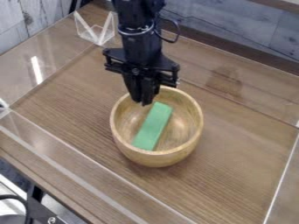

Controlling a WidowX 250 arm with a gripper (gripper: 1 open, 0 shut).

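Note:
A beige oval bowl (184,140) sits on the wooden table with a green rectangular piece (152,127) lying inside it. The black gripper (142,87) hangs just over the bowl's back rim, pointing down. Whether its fingers are open or shut, or hold anything, is hard to make out.
The wooden table (233,175) is clear to the right and left of the bowl. Clear plastic stands at the upper left, on the table's back corner, and a dark object sits at the lower left corner.

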